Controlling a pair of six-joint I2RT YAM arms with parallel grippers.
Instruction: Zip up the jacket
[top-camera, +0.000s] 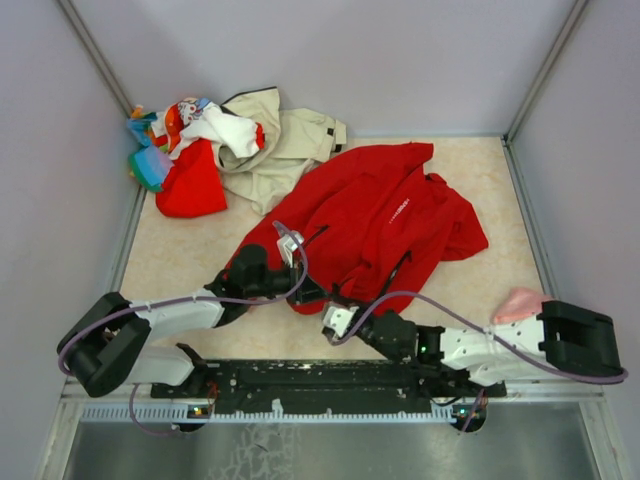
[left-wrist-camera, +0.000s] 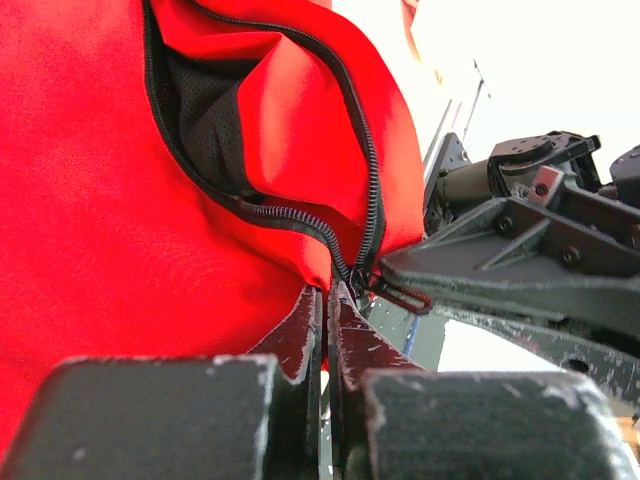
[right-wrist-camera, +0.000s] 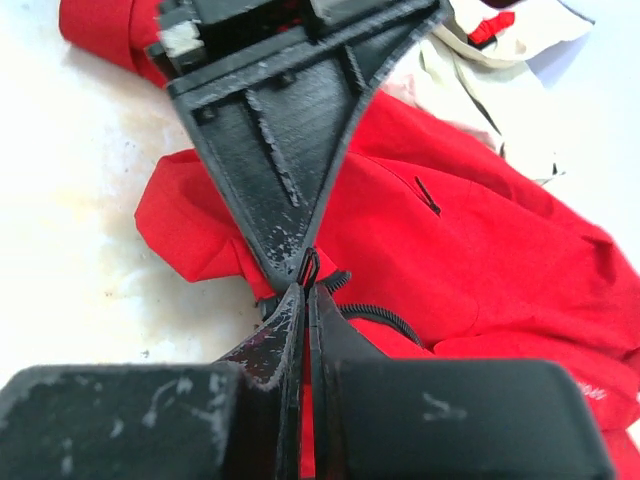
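A red jacket (top-camera: 370, 210) lies spread on the table, its black zipper (left-wrist-camera: 366, 180) curving to the bottom hem. My left gripper (top-camera: 311, 294) is shut at the hem, where the two zipper tapes meet; red fabric and the zipper end are at its fingertips. My right gripper (top-camera: 337, 296) is also shut, right beside the left one, with a small dark loop at its tips, perhaps the zipper pull; whether it is held is hard to tell. The two grippers are very close, partly hiding the zipper end.
A pile of cloths (top-camera: 275, 150), beige, red, white and colourful, lies at the back left. A pink item (top-camera: 520, 305) rests at the right edge. Walls enclose the table; bare surface shows at left and right of the jacket.
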